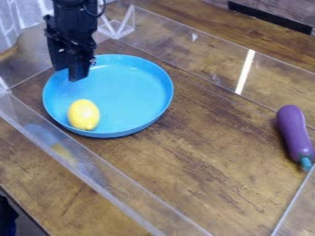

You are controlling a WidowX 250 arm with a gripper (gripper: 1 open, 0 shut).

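Observation:
My black gripper [72, 52] hangs at the upper left, over the back rim of the blue bowl [129, 97], above and apart from the yellow egg-shaped object [83, 114] that lies in the front left of the bowl. The fingers look parted, with nothing visible between them, though they are small in this view.
A purple eggplant-like object [294, 134] lies at the right on the wooden table [204, 171]. Clear plastic walls border the area at left and right. The table between the bowl and the purple object is clear.

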